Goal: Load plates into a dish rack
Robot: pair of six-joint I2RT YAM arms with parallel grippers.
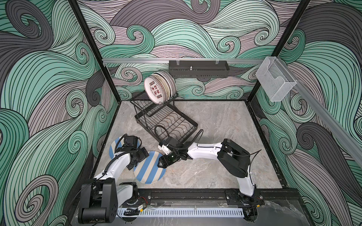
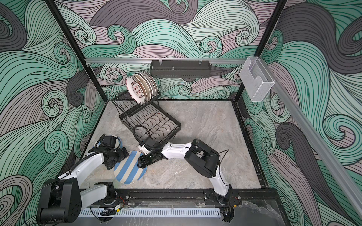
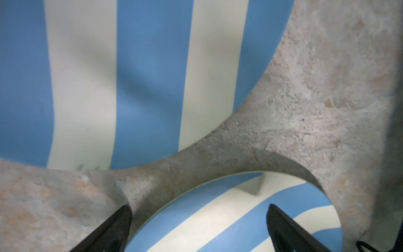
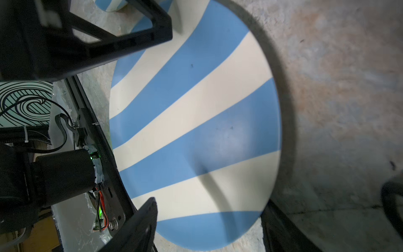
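Observation:
A blue-and-cream striped plate [image 1: 149,171] lies near the front left of the table, between my two grippers. My left gripper [image 1: 138,159] is at its left edge, fingers [image 3: 113,231] apart and the plate's rim [image 3: 235,210] in the gap. Contact there is unclear. At the opposite edge, my right gripper has its fingers [image 4: 144,222] spread with the plate [image 4: 197,126] reaching between them; one finger looks close to the rim. A second striped plate [image 1: 113,148] lies further left, partly hidden beneath my left arm.
Behind the grippers stands a black dish rack [image 1: 166,120], its front corner close to my right arm. Several patterned plates [image 1: 155,89] stand in its rear part. The table's right side [image 1: 233,124] is clear.

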